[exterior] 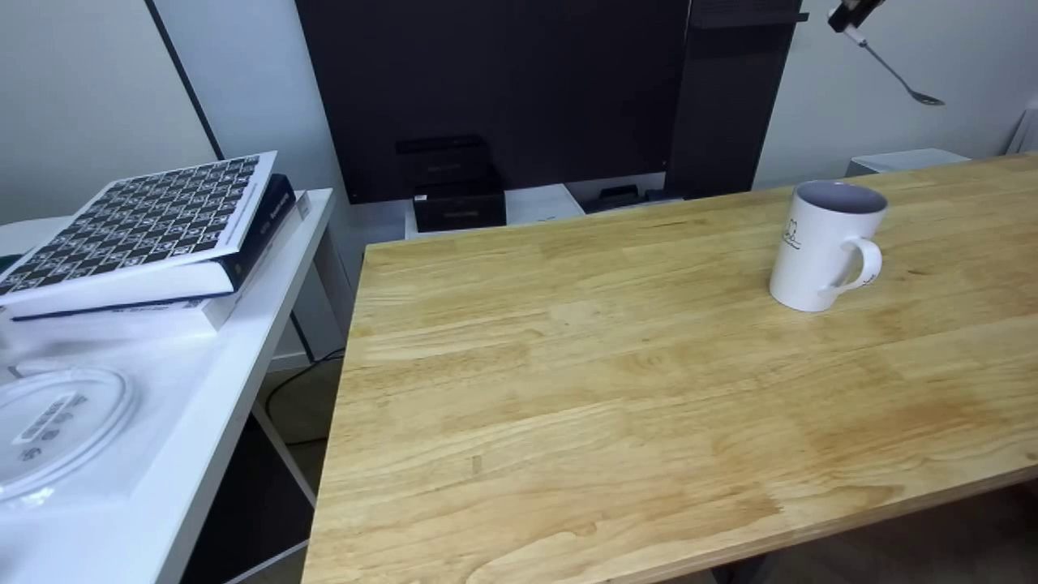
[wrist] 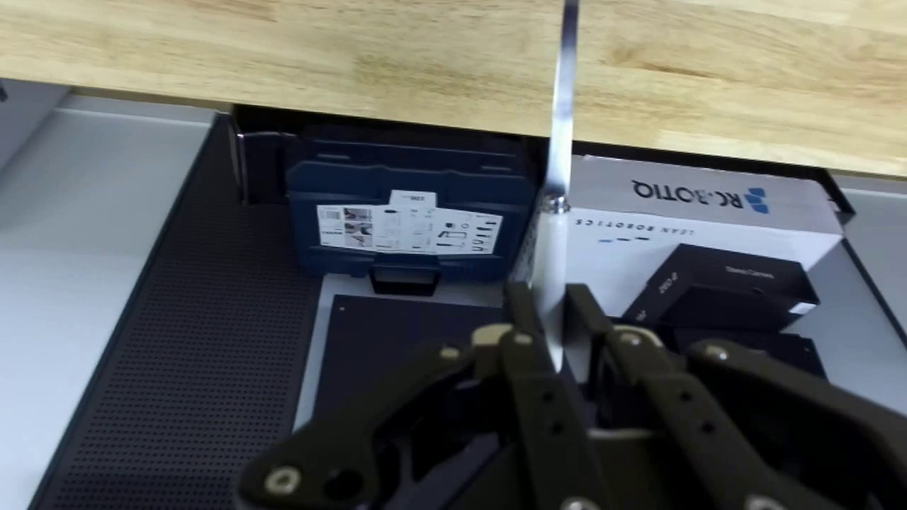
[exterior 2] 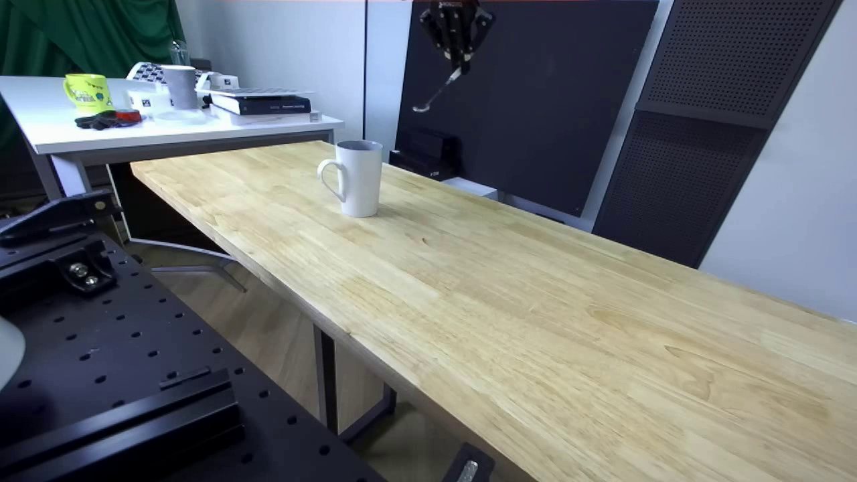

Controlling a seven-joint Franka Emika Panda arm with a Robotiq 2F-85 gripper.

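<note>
My gripper is shut on the white handle of a metal spoon (wrist: 558, 144), which runs up and out of the top of the wrist view. In exterior view 2 the gripper (exterior 2: 460, 64) hangs high over the far side of the table, with the spoon (exterior 2: 438, 92) slanting down from it. Exterior view 1 shows the spoon (exterior: 897, 74) well above the tabletop, its bowl lowest. A tall white mug (exterior: 825, 248) with a grey inside stands upright on the wooden table (exterior: 584, 389), below and apart from the spoon.
Apart from the mug, the tabletop is bare. A white side table (exterior 2: 241, 132) holds books, cups and other items. Beyond the wooden table's edge, the wrist view shows a blue case (wrist: 408, 212) and a white box (wrist: 706, 217). A black perforated platform (exterior 2: 161, 353) flanks the table.
</note>
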